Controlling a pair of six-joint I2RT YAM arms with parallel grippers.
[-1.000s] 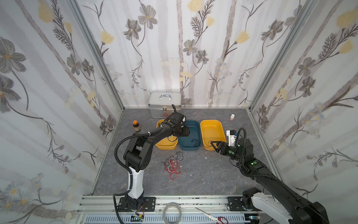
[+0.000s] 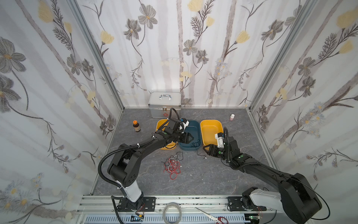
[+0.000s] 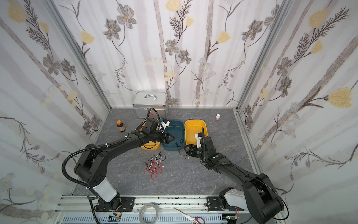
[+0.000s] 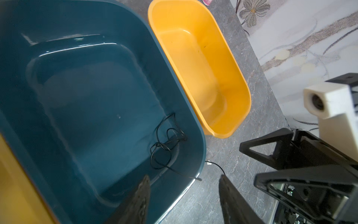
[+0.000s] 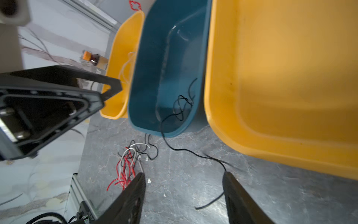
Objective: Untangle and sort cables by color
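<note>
A black cable lies partly coiled in the blue bin. It runs over the front rim, and its free end rests outside, above or on the table. My left gripper is open over the front part of the blue bin, nothing between its fingers. Open too is my right gripper, low in front of the bins; the cable's free end bends close to its right finger, not gripped. Left of them, a tangle of red, white and black cables sits on the table. White cable is in the left yellow bin.
An empty yellow bin adjoins the blue bin on the right. Behind stand a silver case, a brown bottle and a small white bottle. The table in front of the tangle is clear. Both grippers are close together.
My left gripper has moved right and forward over the blue bin. The right one has moved left and toward the front. The black cable's free end has shifted to the left and toward the front.
</note>
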